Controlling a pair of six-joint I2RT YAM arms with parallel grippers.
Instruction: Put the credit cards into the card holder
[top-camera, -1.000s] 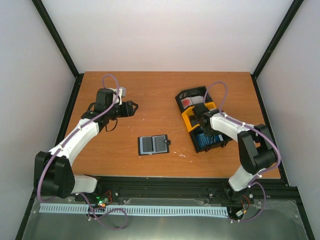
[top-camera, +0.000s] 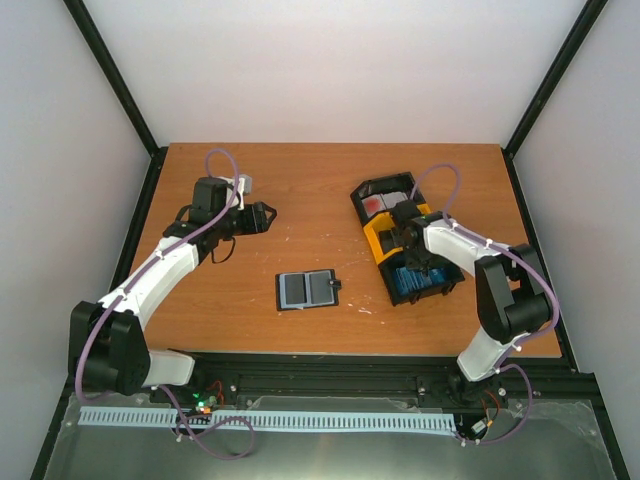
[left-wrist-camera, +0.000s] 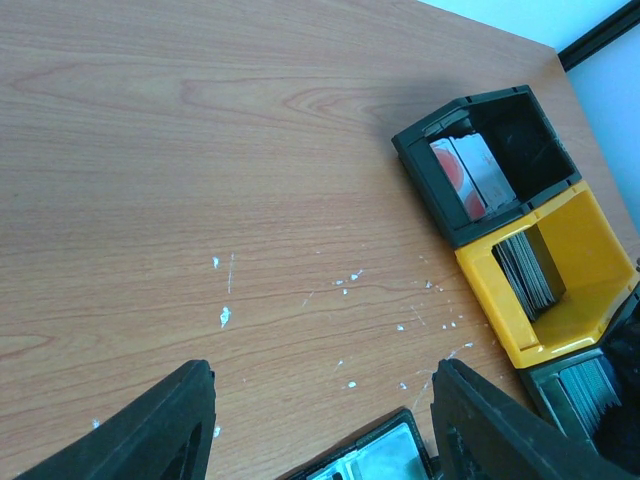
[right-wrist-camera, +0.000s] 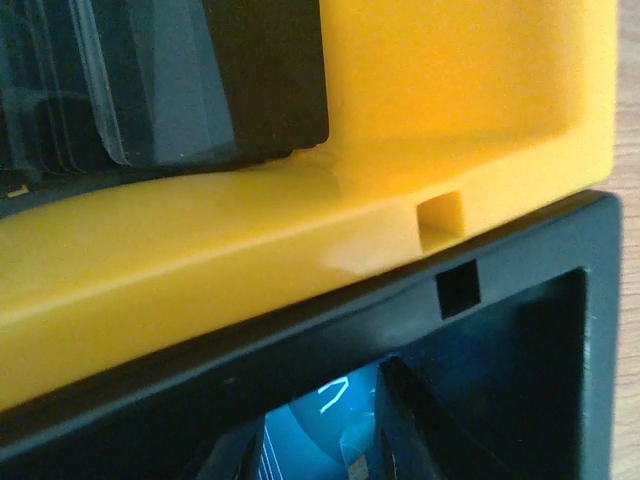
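Observation:
The black card holder (top-camera: 308, 289) lies unfolded on the table, two grey pockets facing up; its corner also shows at the bottom of the left wrist view. Blue cards (top-camera: 428, 279) fill the near black bin (top-camera: 404, 297). Over this bin hangs my right gripper, pointing down at the cards. Its fingertips stand apart, with a blue card (right-wrist-camera: 325, 420) showing in the gap; whether they touch it is unclear. My left gripper is open above bare table, left of the bins, with nothing between its fingers.
A yellow bin (left-wrist-camera: 585, 255) with dark cards adjoins the blue-card bin, and another black bin (left-wrist-camera: 530, 140) with red and white cards (left-wrist-camera: 472, 175) stands behind it. Between the left gripper and the bins the table (top-camera: 315, 220) is clear.
The right gripper has shifted slightly over the blue-card bin, staying close to the cards. The left arm and the card holder have not moved.

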